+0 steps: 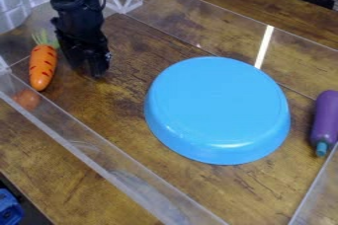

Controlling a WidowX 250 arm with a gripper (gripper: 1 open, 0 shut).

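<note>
My black gripper (83, 51) hangs at the upper left of the camera view, low over the wooden floor of a clear-walled enclosure. An orange toy carrot (42, 65) with a pale green top lies just to its left. The fingers are dark and blurred against the wood, so I cannot tell whether they are open or shut.
A large upturned blue round bowl or lid (216, 109) fills the middle right. A purple toy eggplant (326, 120) lies by the right edge. Clear plastic walls (119, 175) border the area. The wood behind the blue object is free.
</note>
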